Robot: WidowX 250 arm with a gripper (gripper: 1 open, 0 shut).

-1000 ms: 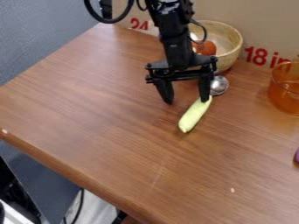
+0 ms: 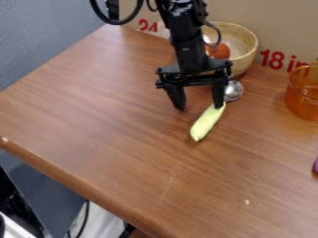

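My black gripper (image 2: pixel 198 98) hangs over the back part of the wooden table, its two fingers spread apart and pointing down. A pale yellow-green corn-like vegetable (image 2: pixel 206 124) lies on the table just below and in front of the right finger, reaching toward the front. A silver spoon (image 2: pixel 233 90) lies behind it, to the right of that finger. Whether the right finger touches the vegetable, I cannot tell.
A light bowl (image 2: pixel 244 45) holding an orange-red object (image 2: pixel 220 51) stands behind the arm. An orange translucent container (image 2: pixel 302 97) and part of a purple object (image 2: pixel 314 165) sit at the right edge. The table's left half (image 2: pixel 87 116) is clear.
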